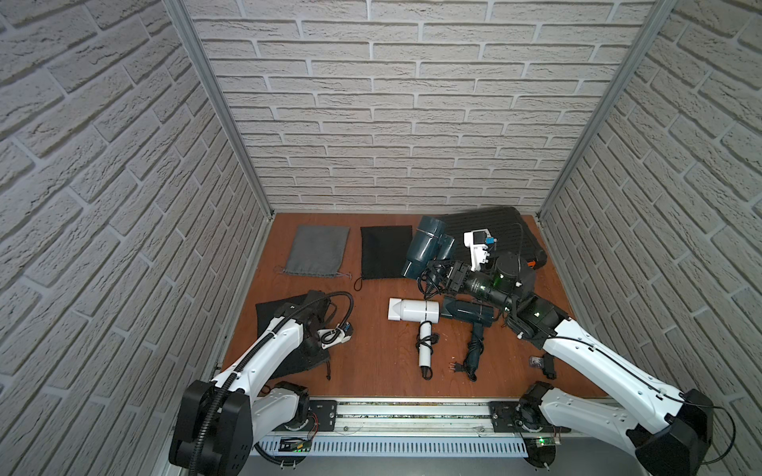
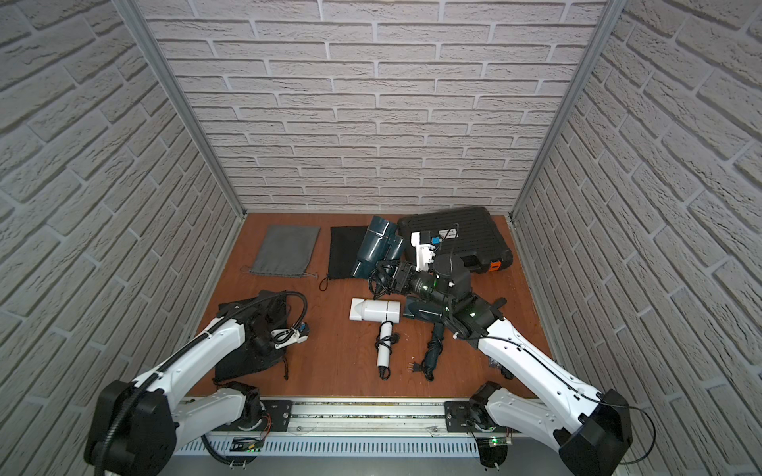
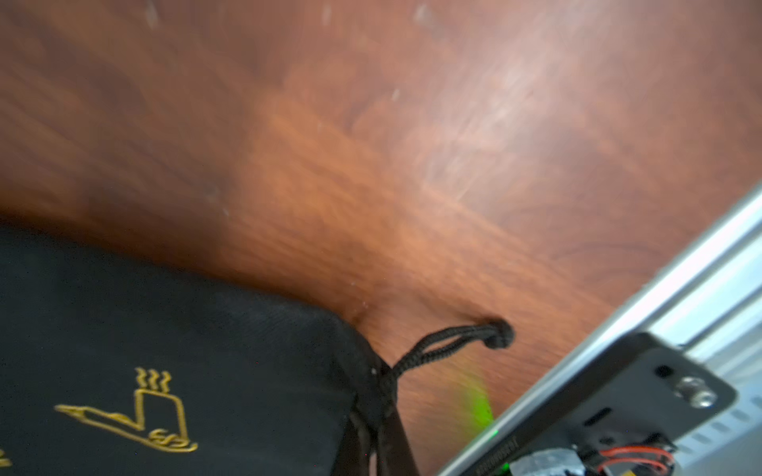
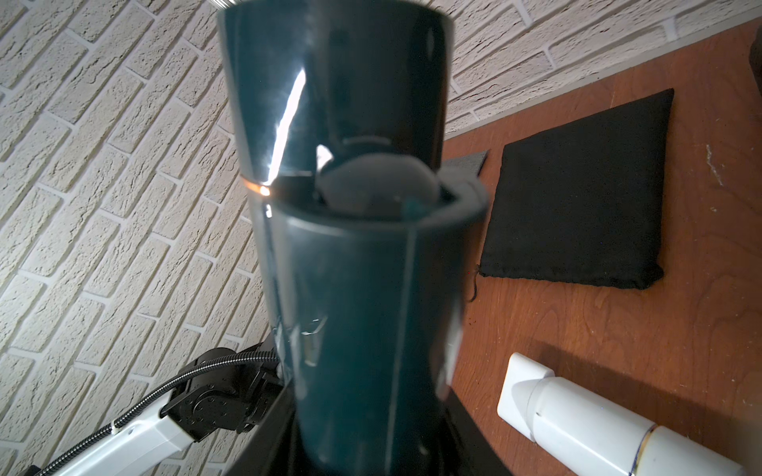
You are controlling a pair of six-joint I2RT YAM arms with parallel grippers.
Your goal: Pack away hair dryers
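A dark teal hair dryer (image 1: 425, 244) is held up in my right gripper (image 1: 443, 276), filling the right wrist view between its fingers. At the front left my left gripper is shut at the drawstring corner of a black bag (image 3: 198, 341); whether cloth is between its fingertips is hard to tell. A white dryer (image 1: 412, 309) and a dark dryer (image 1: 468, 311) lie on the table with wound cords. A grey bag (image 1: 316, 250) and another black bag (image 1: 385, 251) lie flat at the back.
A black case (image 2: 456, 230) stands at the back right, behind my right arm. An aluminium rail runs along the front edge.
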